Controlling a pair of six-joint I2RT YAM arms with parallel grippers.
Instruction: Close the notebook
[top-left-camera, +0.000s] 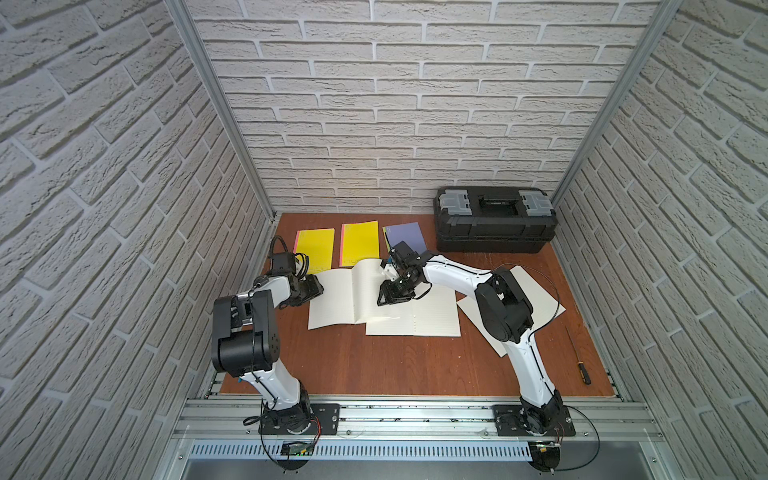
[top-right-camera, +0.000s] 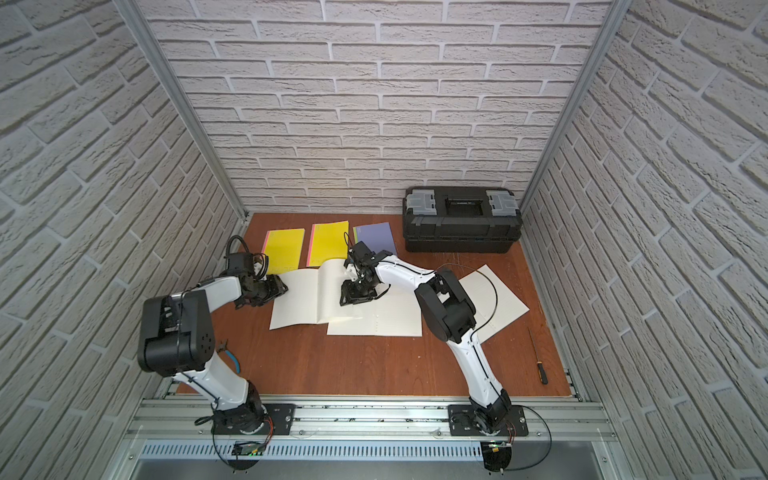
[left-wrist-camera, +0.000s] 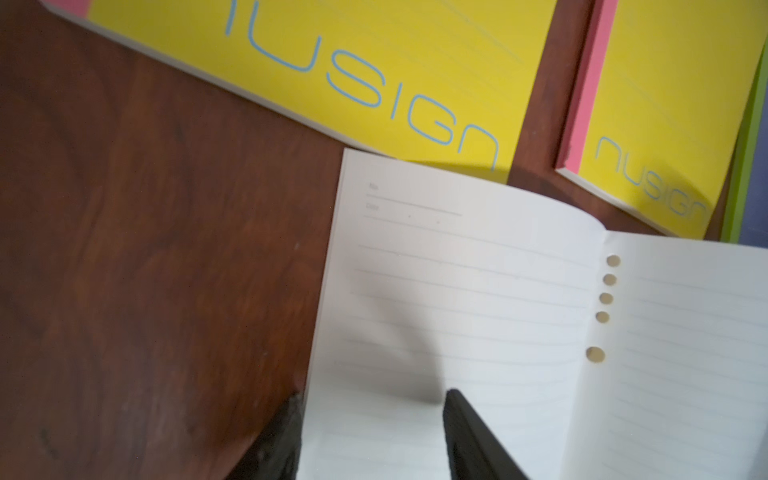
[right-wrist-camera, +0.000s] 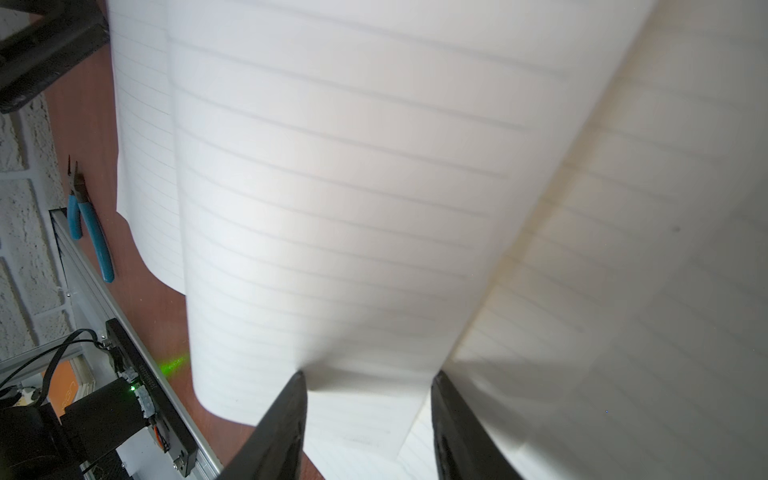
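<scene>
An open lined notebook (top-left-camera: 330, 300) lies with its right page raised and bowed. Its right half overlaps a second open notebook (top-left-camera: 436, 310). At the left edge of the upper notebook is my left gripper, its fingers apart: one beside the edge, the other over the left page. Over the right edge stands my right gripper with spread fingers, one above the curved page (right-wrist-camera: 320, 200) and the other just past that page's edge. Whether the fingertips touch paper, I cannot tell.
Two yellow notebooks (top-left-camera: 314, 249) and a purple one (top-left-camera: 405, 234) lie behind. A black toolbox (top-left-camera: 496, 220) stands at the back right, with more open white pages (top-left-camera: 520, 300) in front of it. The front of the table is clear but for a screwdriver at the right and blue-handled pliers at the left.
</scene>
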